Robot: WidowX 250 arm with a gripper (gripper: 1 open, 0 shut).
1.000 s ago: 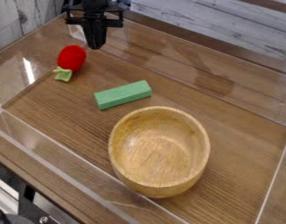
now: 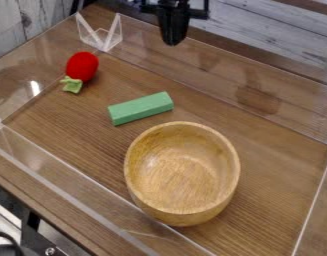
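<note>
My black gripper [image 2: 171, 36] is at the top centre, partly out of frame and dark; whether it is open or shut I can't make out. Below it lie a green block [image 2: 140, 108] and, to the left, a red object [image 2: 82, 66] with a pale green piece at its lower end. A large wooden bowl [image 2: 181, 197] sits at the lower middle.
A clear wire or plastic item [image 2: 99, 32] stands at the upper left beside the wall. The wooden table [image 2: 259, 120] is clear to the right and between gripper and block.
The gripper has moved right, from above the red object to the top centre. The objects on the table have stayed put.
</note>
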